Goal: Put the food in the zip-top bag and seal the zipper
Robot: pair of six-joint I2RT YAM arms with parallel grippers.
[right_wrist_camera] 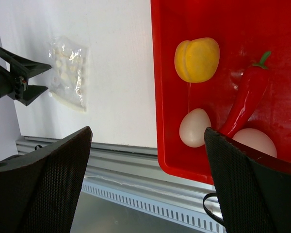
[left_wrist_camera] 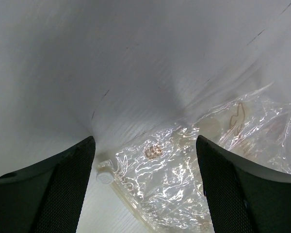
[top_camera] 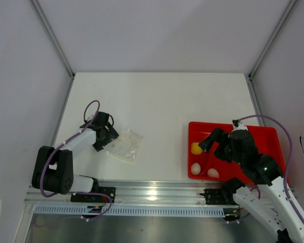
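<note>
A clear zip top bag (top_camera: 126,145) lies flat on the left part of the white table, with a small slider (left_wrist_camera: 105,174) at one corner of its strip. At the bag's left edge is my left gripper (top_camera: 108,140), its fingers apart; bag film shows between them in the left wrist view, not visibly pinched. My right gripper (top_camera: 213,148) hangs open and empty over the red tray (right_wrist_camera: 160,111). Inside the tray are a yellow fruit-like piece (right_wrist_camera: 197,60), a red chili pepper (right_wrist_camera: 249,99) and two eggs, one pale (right_wrist_camera: 194,127) and one pinkish (right_wrist_camera: 255,141).
Bare white table (top_camera: 162,111) stretches between bag and tray and behind both. A metal rail (top_camera: 152,187) runs along the front edge. Side walls close in on the left and right.
</note>
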